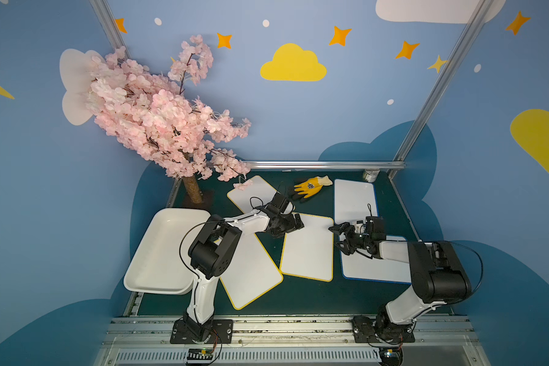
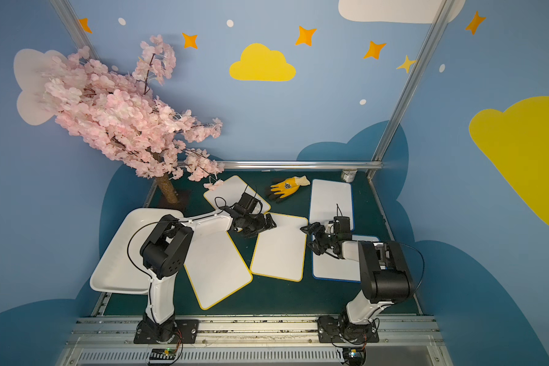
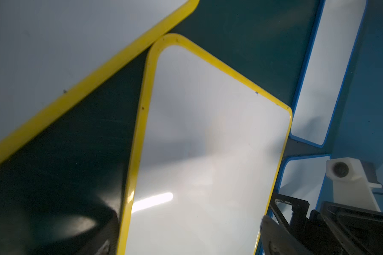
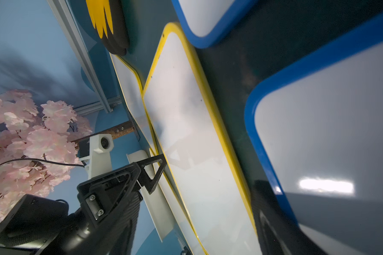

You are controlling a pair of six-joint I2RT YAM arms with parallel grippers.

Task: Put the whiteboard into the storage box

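Note:
The middle yellow-edged whiteboard [image 1: 308,253] lies flat on the dark green table. My left gripper is open over its far left part, fingers on either side in the left wrist view and nothing held. Past its right edge, my right gripper [image 1: 336,239] has its fingers spread, with nothing seen gripped between them; one finger [image 4: 268,225] appears near the gap between the yellow and blue edges. Another yellow-edged whiteboard [image 1: 247,274] is at front left, and one [image 1: 250,192] behind. Two blue-edged whiteboards [image 1: 355,198] are at right. The white storage box [image 1: 141,253] stands at far left.
A yellow work glove [image 1: 311,184] and a small can [image 1: 370,175] lie along the back. The pink blossom tree [image 1: 192,186] rises at back left, its branches overhanging. A strip of table [image 1: 311,299] is bare at the front.

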